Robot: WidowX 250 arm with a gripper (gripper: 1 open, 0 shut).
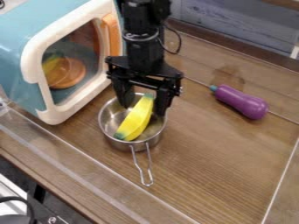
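My black gripper (143,96) stands open, its fingers reaching down over a small steel pot (118,140) with a long wire handle pointing toward the front. A yellow banana (135,121) lies in the pot, its upper end between or just below the fingers; whether they touch it is unclear.
A light blue toy microwave (33,44) with its door closed stands at the left, orange dishes (68,72) inside. A purple eggplant (239,101) lies to the right. The wooden counter (222,166) is clear at the front right; a wall runs along the back.
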